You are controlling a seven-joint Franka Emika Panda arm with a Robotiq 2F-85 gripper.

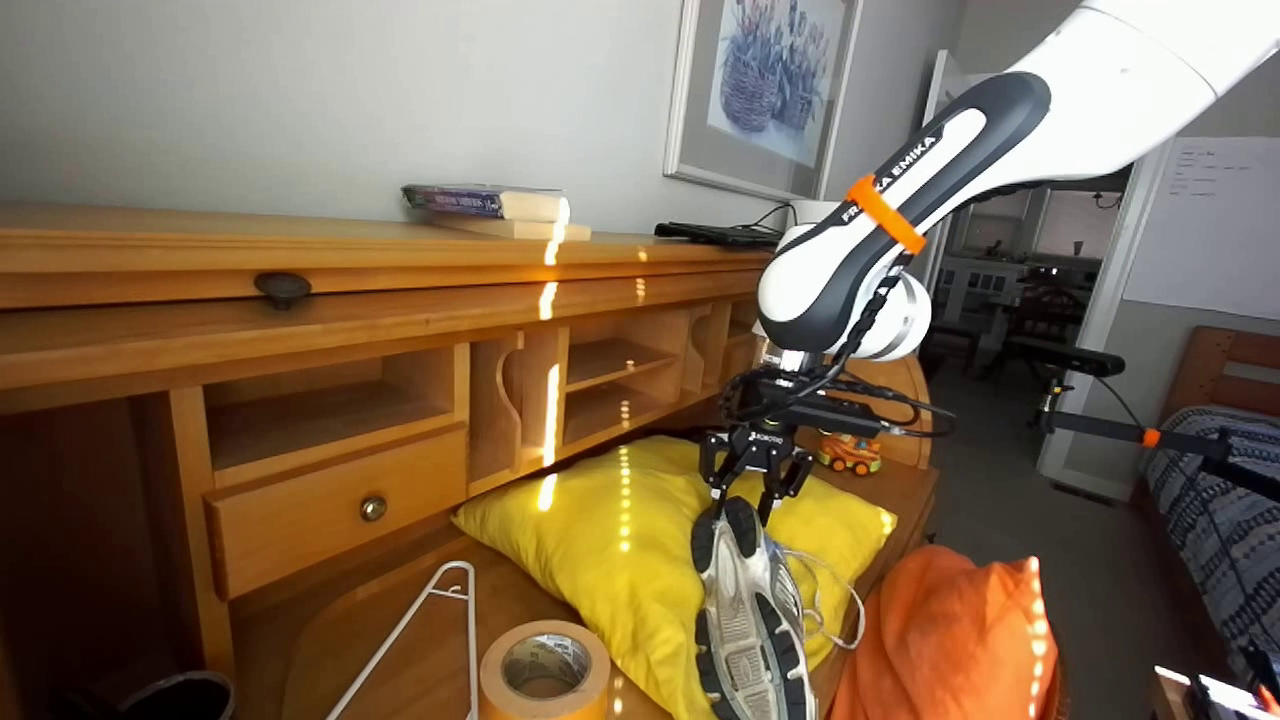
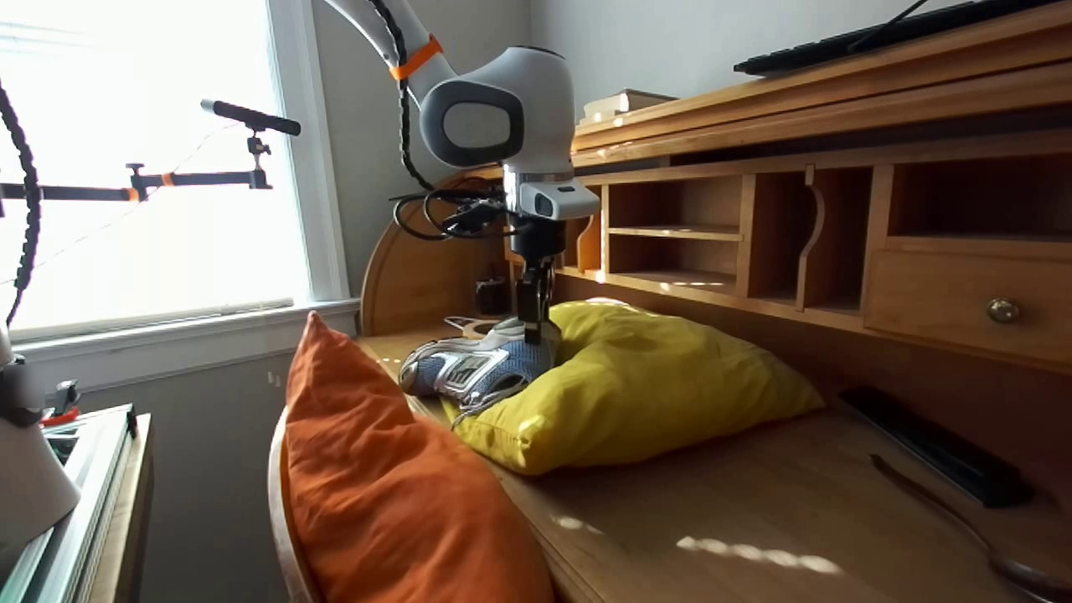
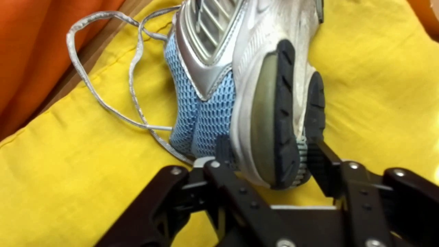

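Note:
A silver and light-blue running shoe (image 1: 746, 618) lies on its side against the yellow pillow (image 1: 600, 522), its dark-edged sole facing exterior view 1. My gripper (image 1: 746, 498) is shut on the shoe's heel end. In the wrist view the fingers (image 3: 223, 150) press from both sides of the heel, one on the blue mesh and the other on the sole. Loose grey laces (image 3: 135, 78) curl over the pillow. From exterior view 2, the blue upper of the shoe (image 2: 477, 363) shows, and the gripper (image 2: 535, 327) comes down on it from above.
An orange pillow (image 1: 948, 636) sits at the desk's front edge. A tape roll (image 1: 546, 672) and a white hanger (image 1: 471, 624) lie left of the shoe. Cubbyholes (image 1: 618, 360) line the back. A spoon (image 2: 945, 502) and a black case (image 2: 935, 442) lie on the desk, with bare wood nearby.

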